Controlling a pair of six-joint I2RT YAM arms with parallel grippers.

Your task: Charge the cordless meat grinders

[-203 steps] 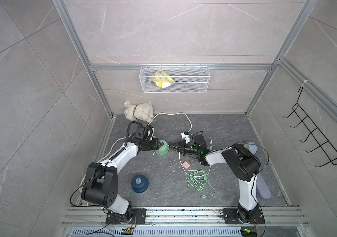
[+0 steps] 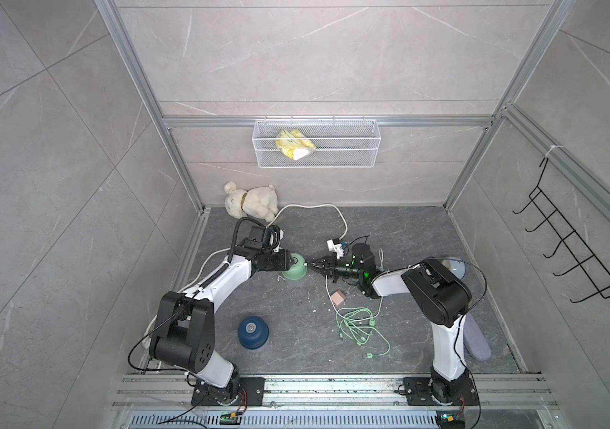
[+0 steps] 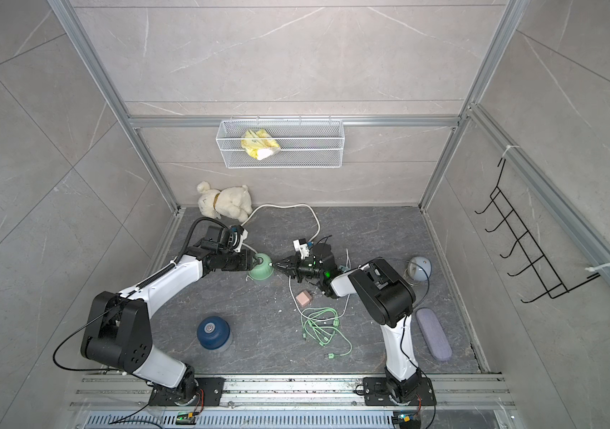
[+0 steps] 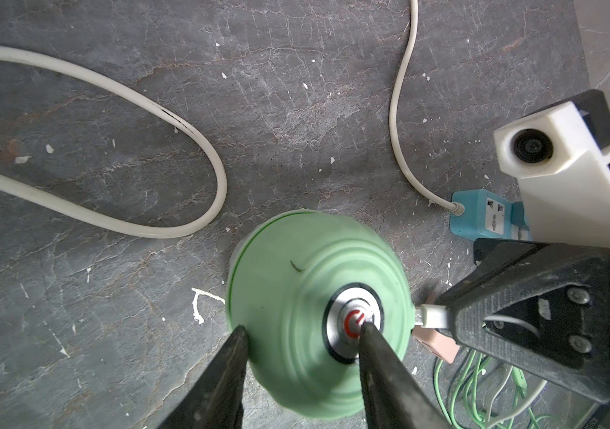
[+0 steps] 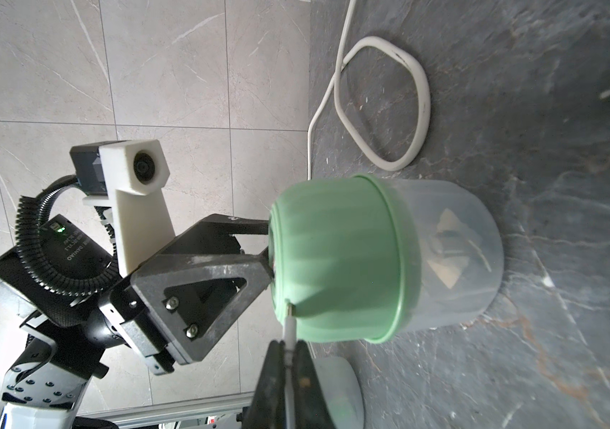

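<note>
The green-topped meat grinder [image 4: 298,293] with a clear base [image 5: 462,257] stands on the floor between both arms. From the left, my left gripper is shut on the top of its lid, beside the power button [image 4: 351,323]. From the right, my right gripper is shut on a white cable plug [image 5: 290,321], whose tip is at the side of the lid. A blue-lidded grinder [image 2: 252,331] stands at the front left. A teal power strip [image 4: 480,214] lies behind the right gripper.
Green cables [image 2: 355,325] and a pink block [image 2: 338,297] lie front centre. A teddy bear [image 2: 251,200] is at the back left, a lavender case [image 3: 433,334] and a white rounded object [image 3: 418,268] at the right. A wire basket [image 2: 316,150] hangs on the back wall.
My left arm has shifted very slightly; the right arm and the grinder look unchanged.
</note>
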